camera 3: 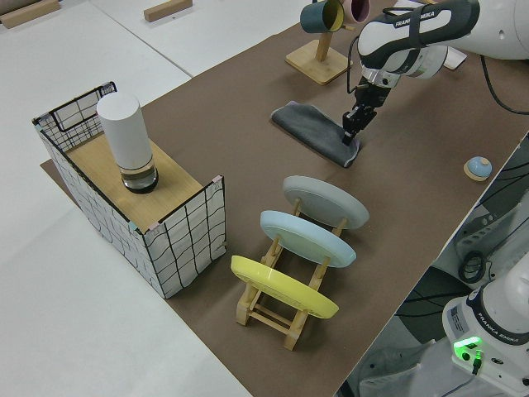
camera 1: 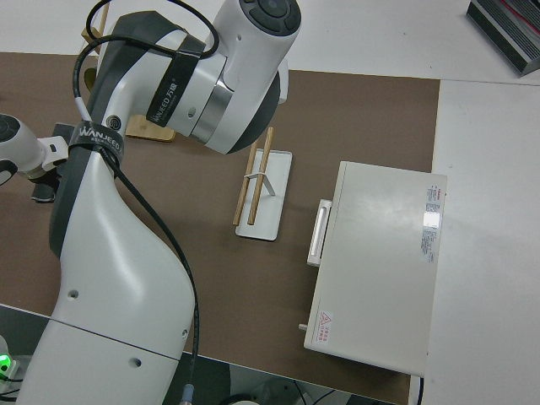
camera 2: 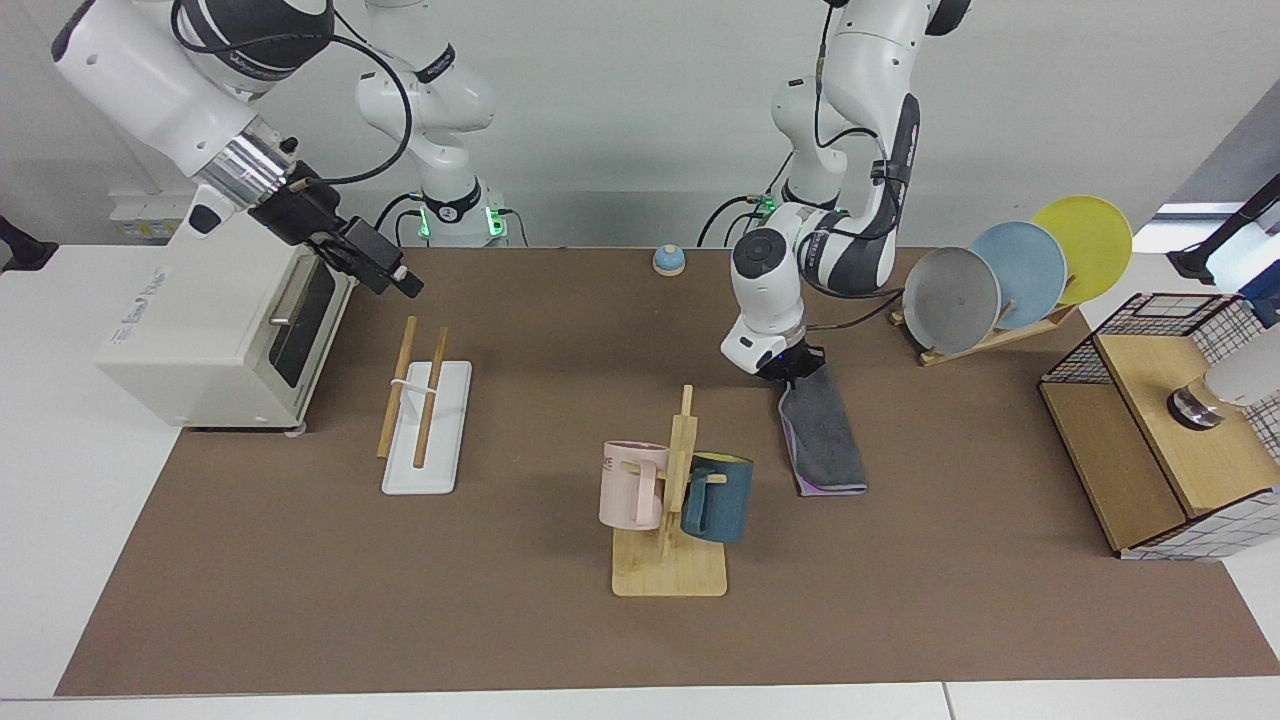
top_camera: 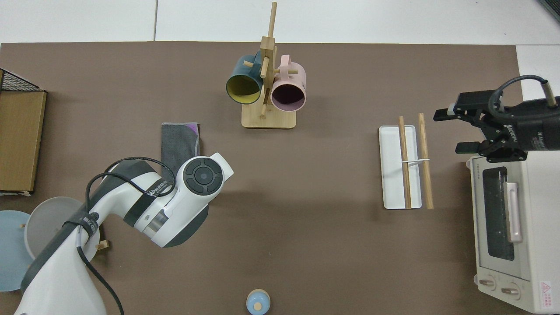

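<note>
A grey cloth with purple edge (top_camera: 179, 141) lies on the brown mat left of the mug tree. My left gripper (camera 3: 355, 122) points down at that cloth (camera 3: 314, 132); its fingers are mostly hidden under the arm in the top view and too dark to judge. My right gripper (top_camera: 446, 131) hangs in the air over the oven's back corner, open, with nothing between its fingers.
A mug tree with blue (top_camera: 244, 84) and pink mugs (top_camera: 288, 89) stands at the back. A white holder with wooden sticks (top_camera: 391, 168), the toaster oven (top_camera: 540, 225), a plate rack with plates (camera 3: 285, 288), a wire-sided shelf (top_camera: 21, 139) and a small blue object (top_camera: 258, 302) surround clear mat.
</note>
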